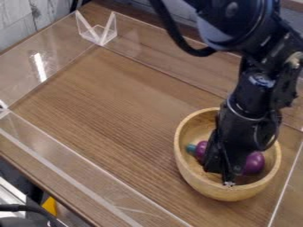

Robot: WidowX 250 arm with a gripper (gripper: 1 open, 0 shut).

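A wooden bowl (190, 168) sits on the right part of the wooden table. In it lies a purple object (249, 163), like a toy vegetable with a small teal end, partly hidden by my gripper (215, 167). The black gripper reaches down into the bowl over the purple object. Whether its fingers hold any of it is hard to see.
A clear plastic holder (97, 28) stands at the back left. The middle and left of the wooden table (95, 106) are clear. A clear strip runs along the left side. Black cables and a small yellow item are at the bottom left.
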